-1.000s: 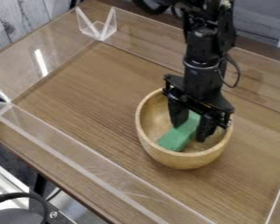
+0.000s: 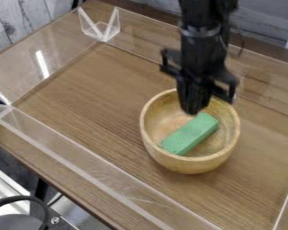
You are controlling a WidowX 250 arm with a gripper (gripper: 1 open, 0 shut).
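A round light-wood bowl (image 2: 161, 153) sits on the wooden table (image 2: 62, 108) right of center, with a green block (image 2: 190, 134) lying inside it, tilted diagonally. My gripper (image 2: 183, 93) hangs above the back of the bowl, blurred by motion, its dark arm reaching down from the top. Its fingertips are too blurred to make out, and I see nothing clearly held.
A clear plastic piece (image 2: 101, 24) stands at the back left. A black object (image 2: 17, 218) sits at the lower-left corner. The table left of the bowl is clear.
The gripper has risen out of the bowl toward the back, leaving the green block uncovered on the bowl's floor.
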